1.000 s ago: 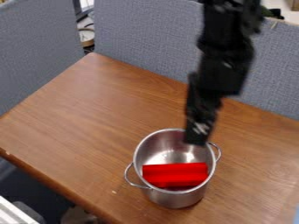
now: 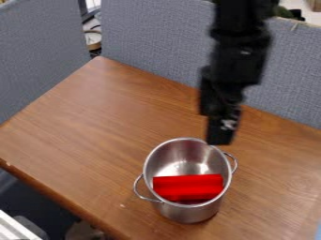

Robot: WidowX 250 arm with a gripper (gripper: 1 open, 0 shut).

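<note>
A steel pot (image 2: 186, 210) with two side handles stands on the wooden table, toward the front right. Inside it lies a red cylinder-like object (image 2: 187, 187). My gripper (image 2: 223, 126) hangs from the top of the view, dark and blurred, just above and behind the pot's right rim. It looks open, though its fingers are hard to make out, and I see nothing held in it.
The wooden table (image 2: 88, 131) is clear to the left and behind the pot. Grey padded panels (image 2: 150, 37) line the back and left side. A white object sits at the bottom-left corner.
My gripper has moved a little higher. The pot and red object have not visibly moved.
</note>
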